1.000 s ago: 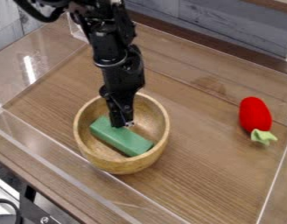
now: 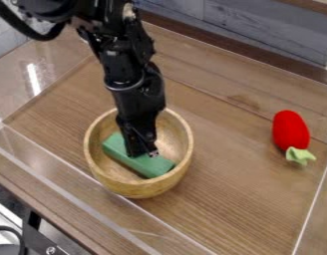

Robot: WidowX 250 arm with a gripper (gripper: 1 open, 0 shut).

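A round wooden bowl (image 2: 173,169) sits on the table's left-centre, holding a green rectangular block (image 2: 151,163) lying flat. My black gripper (image 2: 140,147) reaches down from the top left into the bowl, its tips over the block and hiding part of it. Whether the fingers touch the block is unclear; nothing is visibly held between them.
A red vegetable-like object with pale green leaves (image 2: 291,134) lies at the right. The wooden table (image 2: 233,199) is otherwise bare, with an edge along the lower left and a raised ledge at the top right.
My gripper has moved down and slightly right, lower into the bowl over the green block. The bowl and red object look unmoved.
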